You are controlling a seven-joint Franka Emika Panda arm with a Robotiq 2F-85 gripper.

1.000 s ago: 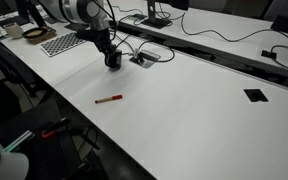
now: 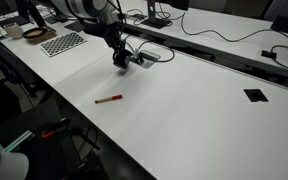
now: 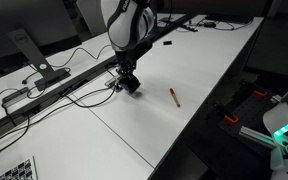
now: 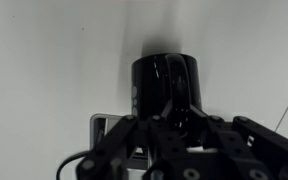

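A glossy black mug (image 4: 164, 90) fills the middle of the wrist view, its handle (image 4: 176, 75) facing my gripper. The gripper is shut on the mug; dark fingers against the dark mug hide the exact contact. Close by, a silver device (image 4: 104, 127) with a black cable lies partly behind the gripper. In exterior view 1 the mug (image 2: 121, 59) is just left of this silver device (image 2: 146, 59). Exterior view 2 shows the mug (image 3: 132, 85) low over the white table, below the gripper. Whether its base touches the surface I cannot tell.
A red and orange marker (image 2: 109, 99) lies nearer the table's front edge. Black cables (image 2: 189, 32) run along the back. A dark flat square (image 2: 255, 95) lies at the right. The middle of the table is clear.
The mug and the arm have shifted a short way right in exterior view 1, closer to the silver device. The marker has stayed put.
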